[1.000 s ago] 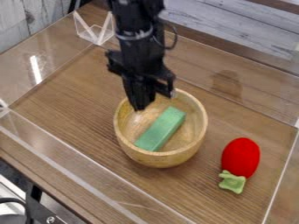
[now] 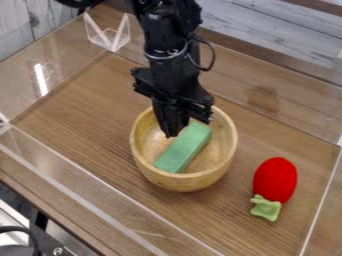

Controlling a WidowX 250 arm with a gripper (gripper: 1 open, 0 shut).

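Observation:
My black gripper (image 2: 174,118) reaches down from the top centre to just over a light wooden bowl (image 2: 150,170). A green block (image 2: 182,152) lies tilted in the bowl, below and right of the fingertips. I see nothing held between the fingers, which look close together.
A red oval object with a green part (image 2: 274,180) lies on the table right of the bowl. A clear plastic item (image 2: 107,32) stands at the back left. The table's left (image 2: 67,120) is otherwise mostly clear.
The gripper has shifted and come lower over the bowl, its fingers still close together. The bowl and green block look about where they were.

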